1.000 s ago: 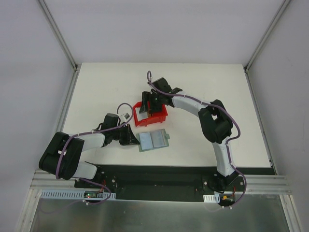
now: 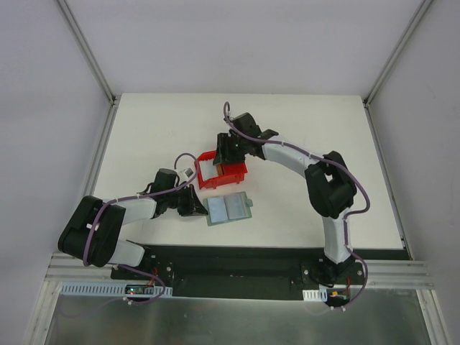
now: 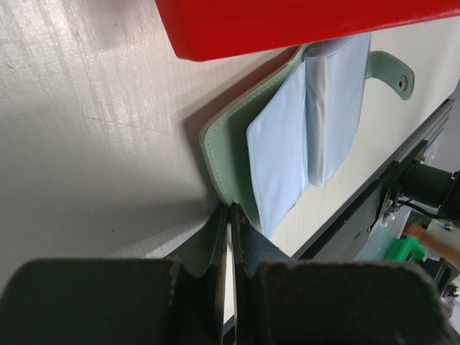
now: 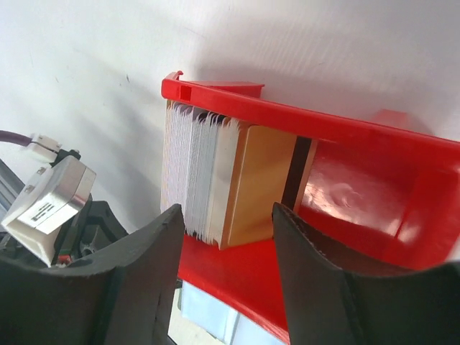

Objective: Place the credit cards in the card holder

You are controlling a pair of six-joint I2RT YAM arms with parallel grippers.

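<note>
The green card holder (image 2: 230, 208) lies unfolded on the table, its pale blue sleeves (image 3: 282, 144) showing in the left wrist view. My left gripper is shut at the holder's near edge; whether the edge is pinched between the tips cannot be told. Behind the holder stands a red box (image 2: 221, 182) with a row of upright cards (image 4: 198, 176), mostly white, and an orange-tan card (image 4: 264, 180) at the row's end. My right gripper is part open over the box, its fingers on either side of the end cards, with none seen clasped.
The box's red rim (image 4: 316, 126) rises round the cards, and its right part is empty. White table (image 2: 316, 115) lies bare to the right and behind. The front table edge is close to the holder.
My right gripper has shifted slightly to the right over the box. Earlier the red box moved a little to the left. The left arm and the holder have stayed still.
</note>
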